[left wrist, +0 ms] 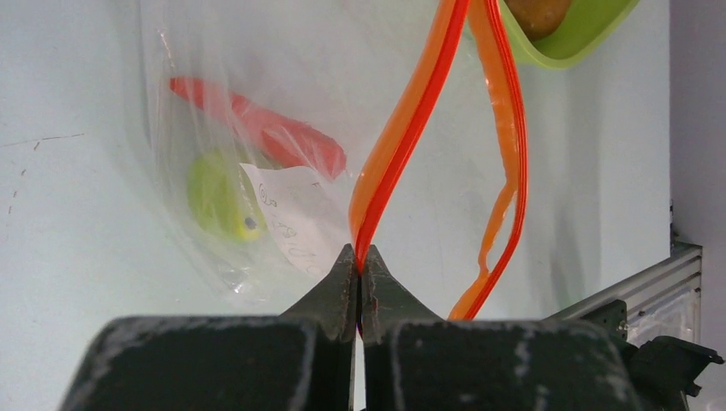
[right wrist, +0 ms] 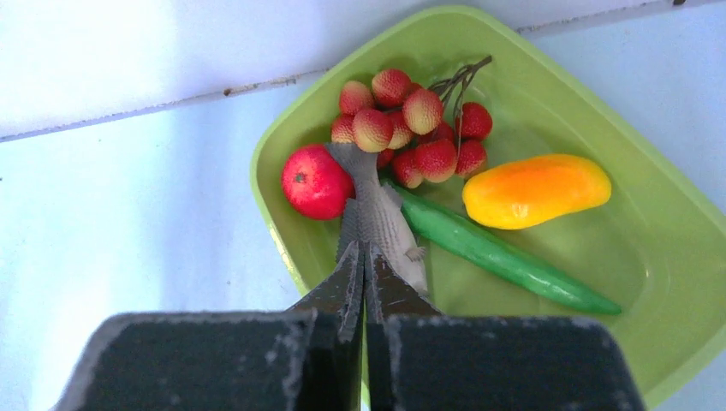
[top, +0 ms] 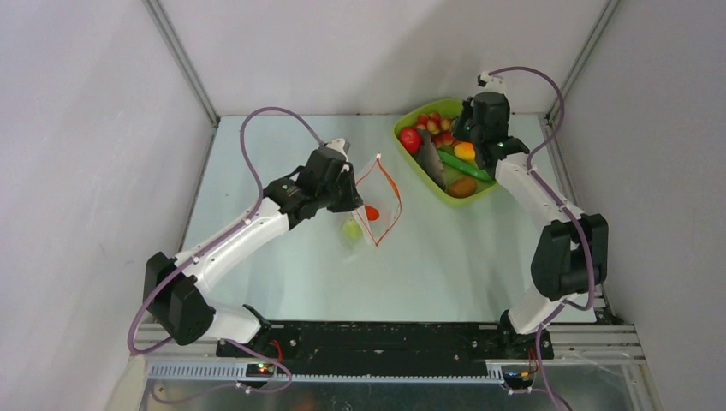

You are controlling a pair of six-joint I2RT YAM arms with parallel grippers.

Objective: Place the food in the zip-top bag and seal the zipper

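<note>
My left gripper is shut on the orange-lipped rim of the zip top bag (left wrist: 205,128), whose mouth stands open. Inside, through the plastic, show a red elongated food (left wrist: 291,141), a yellow-green food (left wrist: 214,197) and a white label. My right gripper is shut over the green tub (right wrist: 676,257), nothing visible between its fingers. Below it lie a grey fish (right wrist: 385,223), a red fruit (right wrist: 312,180), a lychee bunch (right wrist: 428,120), a cucumber (right wrist: 505,257) and a yellow mango (right wrist: 535,188). A brown item (top: 462,187) sits at the tub's near end.
The tub stands at the back right of the table (top: 428,265), right of the bag, against the back wall (top: 334,60). The front middle and left of the table are clear. Side walls bound both sides.
</note>
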